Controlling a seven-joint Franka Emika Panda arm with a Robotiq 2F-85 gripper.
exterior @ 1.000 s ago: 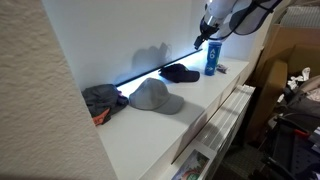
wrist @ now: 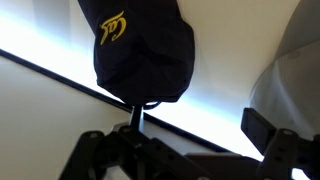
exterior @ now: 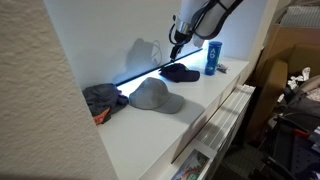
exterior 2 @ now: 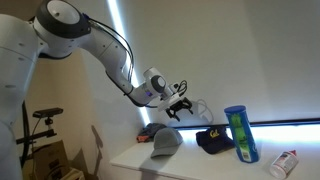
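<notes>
My gripper (exterior 2: pixel 178 107) hangs open in the air above the white surface, with nothing held. Below it and to one side lies a navy cap (exterior 2: pixel 213 140) with gold lettering; this cap (wrist: pixel 150 55) fills the upper left of the wrist view. A grey cap (exterior: pixel 152 96) rests nearer to exterior camera 1, and part of the grey cap (wrist: pixel 292 92) shows at the wrist view's right edge. Farthest left in exterior view 1 is a dark cap (exterior: pixel 103 99) with a bit of red. In the wrist view, my fingers (wrist: pixel 258 130) stand wide apart.
A tall blue canister (exterior 2: pixel 241 134) stands upright beyond the navy cap, with a white bottle (exterior 2: pixel 284 163) lying beside it. The wall (exterior 2: pixel 250 60) runs close behind the caps. Bare white surface (exterior: pixel 150 140) lies in front of them.
My gripper has moved left in exterior view 1, from above the blue canister to near the navy cap, and sits slightly lower. The caps, canister and bottle have not moved.
</notes>
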